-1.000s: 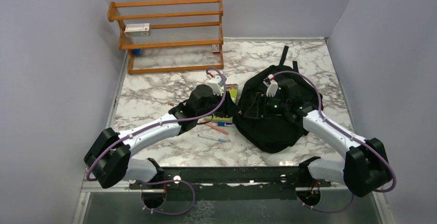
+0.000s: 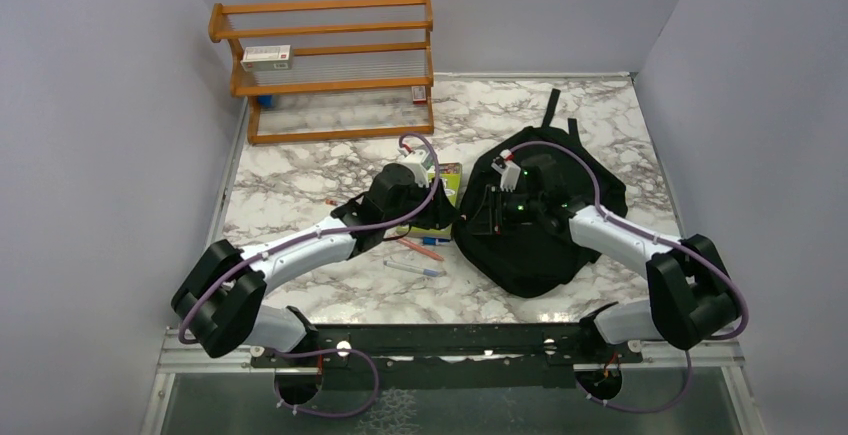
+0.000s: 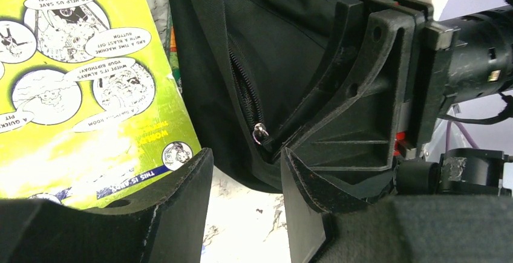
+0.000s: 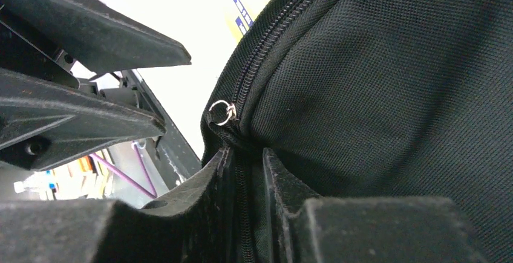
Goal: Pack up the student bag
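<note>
The black bag (image 2: 530, 245) lies on the right half of the table. Along its left edge, the left wrist view shows a zipper (image 3: 245, 84) with a small metal ring (image 3: 260, 132) at its end. My left gripper (image 2: 454, 216) is open beside that edge, nothing between its fingers. Facing it over the bag, my right gripper is part open with a narrow gap. Its fingertips are close to the ring and the short black strap by it; whether they touch the strap cannot be made out. A yellow-green book (image 3: 109, 148) lies left of the bag, partly under the left gripper.
Pens (image 2: 414, 268) and a red pencil-like item (image 2: 421, 249) lie in front of the book. At the back left stands a wooden rack (image 2: 330, 86) with a white box (image 2: 267, 57). Bare marble shows at the table's left front.
My right gripper has moved left across the bag, closer to the left gripper. The left one has shifted only slightly left. The bag and the table items look unmoved.
</note>
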